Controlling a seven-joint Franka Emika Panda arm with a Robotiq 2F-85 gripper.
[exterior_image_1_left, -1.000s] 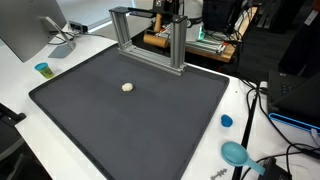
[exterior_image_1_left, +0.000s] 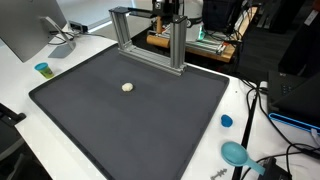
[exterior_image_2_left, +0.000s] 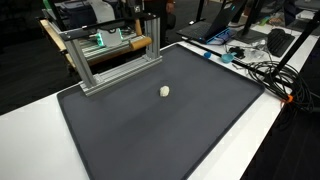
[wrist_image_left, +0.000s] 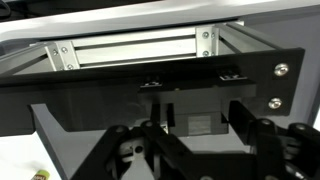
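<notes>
Low in the wrist view, my gripper stands open, its dark fingers apart in front of a black board (wrist_image_left: 90, 82) with a bolted metal frame (wrist_image_left: 135, 50) behind it. A small grey patch shows between the fingers; whether it lies within their reach I cannot tell. In exterior view 1 an orange-brown cylinder (exterior_image_1_left: 157, 42) is at the metal stand (exterior_image_1_left: 178, 58) at the back of the mat, with dark parts just above it. A small pale round piece (exterior_image_1_left: 127, 87) lies alone on the mat, also seen in exterior view 2 (exterior_image_2_left: 164, 91).
The dark grey mat (exterior_image_1_left: 120, 125) is mostly bare. A green-blue cup (exterior_image_1_left: 43, 70) stands off its left edge. Beyond its right side are a blue lid-like piece (exterior_image_1_left: 226, 121) and a teal round object (exterior_image_1_left: 238, 155). The metal stand edges the mat's back.
Dark parts are above the orange-brown cylinder, which still shows clearly. The pale piece, the cup and the blue and teal items have not moved.
</notes>
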